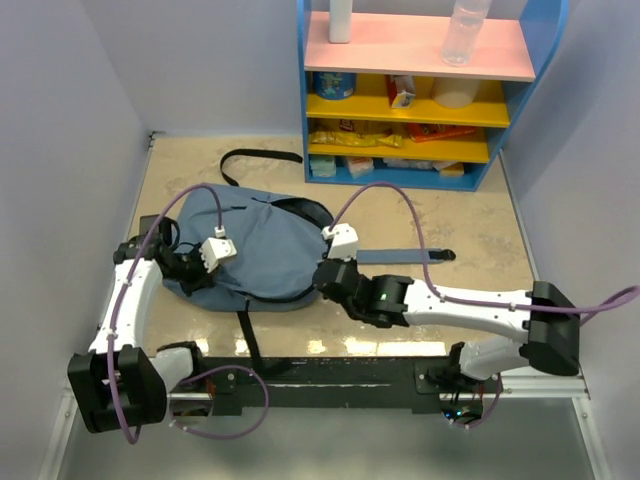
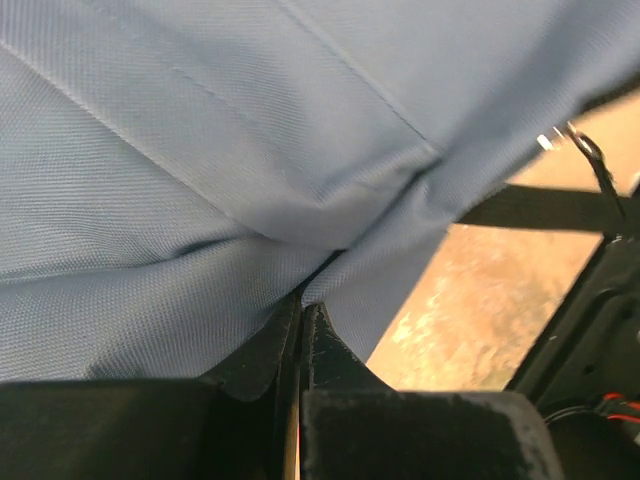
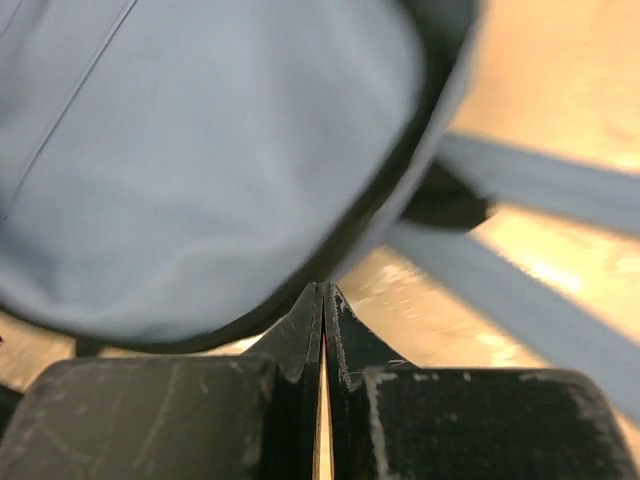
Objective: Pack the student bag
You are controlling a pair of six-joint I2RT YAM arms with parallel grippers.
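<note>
The blue-grey bag point(image 1: 262, 242) lies on the left half of the table, its black-edged opening to the right. In the left wrist view the bag's cloth point(image 2: 250, 130) gathers into a fold running down to my left gripper, which is shut on that cloth. My right gripper is shut at the bag's right end. Nothing shows between its fingers; the bag's black edge point(image 3: 385, 185) passes just beyond the tips. From above, the right arm hides part of that end.
A blue shelf unit point(image 1: 400, 182) at the back holds boxes, packets and a clear bottle point(image 1: 465, 32). A grey strap point(image 1: 395, 256) reaches right from the bag, and a black strap point(image 1: 249, 335) hangs toward the front edge. Open table lies at the right.
</note>
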